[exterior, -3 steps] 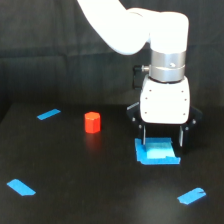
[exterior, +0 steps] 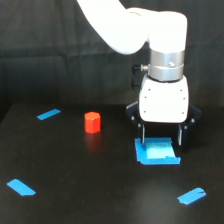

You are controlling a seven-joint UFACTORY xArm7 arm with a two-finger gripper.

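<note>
My gripper [exterior: 162, 140] points downward at the right of the table, its white hand above a blue square patch [exterior: 157, 158]. Two dark fingers [exterior: 181, 133] stand wide apart, one over each side of the patch. The patch looks paler toward its middle; whether that is a separate object or part of the patch is too small to tell. A red block [exterior: 92, 122] sits on the dark table, left of the gripper and well apart from it.
Blue strips lie flat on the table [exterior: 100, 185]: one strip [exterior: 49, 114] at back left, another strip [exterior: 21, 187] at front left, a third strip [exterior: 191, 196] at front right. The middle and front are otherwise clear. A dark curtain [exterior: 50, 60] hangs behind.
The white hand has shifted very slightly to the left. The red block and the blue patch are where they were.
</note>
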